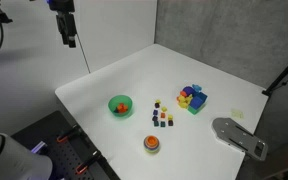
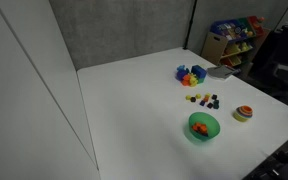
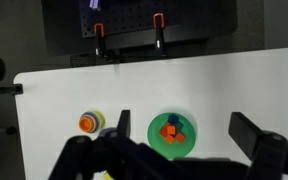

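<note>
My gripper is high above the table's left side, its two dark fingers spread wide and nothing between them. In the wrist view, a green bowl [image 3: 159, 150] shows below the gap, holding several small orange and blue pieces. Exterior view 1 shows the gripper [image 1: 71, 42] at the upper left, well clear of the green bowl [image 1: 113, 108]. A round cup-like thing with orange, yellow and pale rings [image 1: 151, 145] stands near the front of the table. Several small coloured blocks [image 1: 162, 120] lie loose near mid-table.
Farther back is a heap of larger coloured blocks [image 1: 192, 99]. A grey metal plate or tray [image 1: 239, 138] lies at the right edge. A shelf with coloured bins [image 2: 232, 42] stands beyond the table. Much white tabletop [image 2: 144, 120] is bare.
</note>
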